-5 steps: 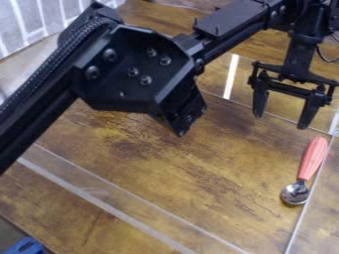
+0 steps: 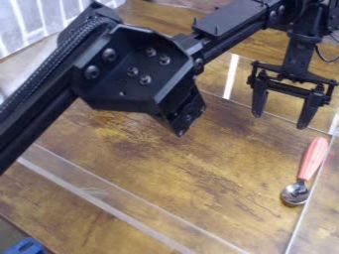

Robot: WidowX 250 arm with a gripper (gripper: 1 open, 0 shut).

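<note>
My black gripper [image 2: 282, 114] hangs at the upper right over the wooden table, its two fingers apart and open with nothing visible between them. Below it and slightly right, an ice-cream scoop [image 2: 310, 159] with a pink handle and a steel head lies on the table, apart from the fingers.
The arm's large black body spans the upper left and hides part of the table [image 2: 159, 198]. Pale tape strips run across the wood. A white item [image 2: 27, 22] is at the top-left corner, a blue object [image 2: 24, 247] at the bottom-left. The table's middle and lower area are clear.
</note>
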